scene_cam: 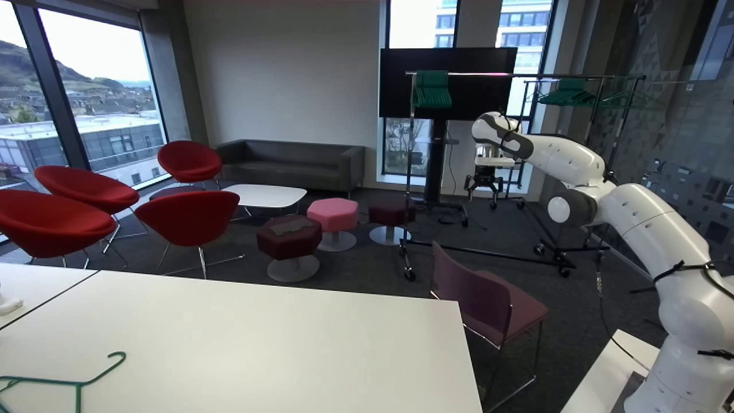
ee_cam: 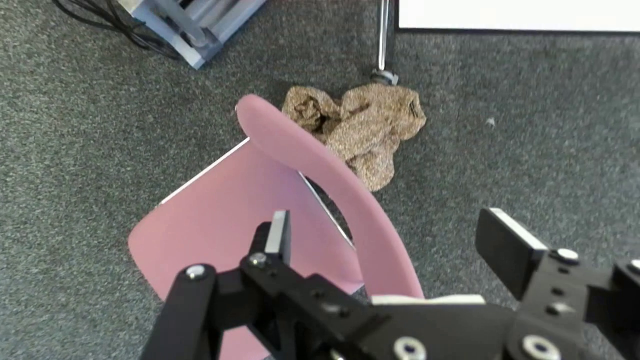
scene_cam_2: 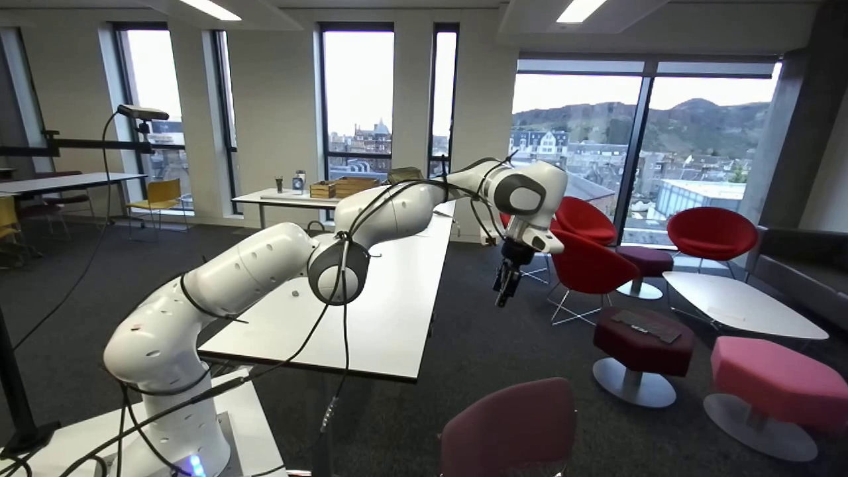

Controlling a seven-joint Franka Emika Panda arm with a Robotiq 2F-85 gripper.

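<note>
My gripper is open in the wrist view, its two black fingers wide apart with nothing held between them. It hangs pointing down in mid-air, in front of the hanger rack in exterior view 1. Below it, the wrist view shows a mauve chair [ee_cam: 240, 210], its curved backrest passing under the fingers. On the carpet just beyond that backrest lies a crumpled brown cloth [ee_cam: 372, 129], well below the fingers and partly hidden by the backrest. A green hanger [scene_cam: 79, 382] lies on the white table, cut off by the frame edge.
A wheeled rack [scene_cam: 526, 74] carries green hangers [scene_cam: 432, 89]. The white table [scene_cam: 275, 330] is mostly bare. Red chairs [scene_cam: 189, 219], a pink stool [scene_cam: 333, 214] and a dark red stool [scene_cam: 289, 237] stand farther off. Open carpet [ee_cam: 540, 150] shows right of the cloth.
</note>
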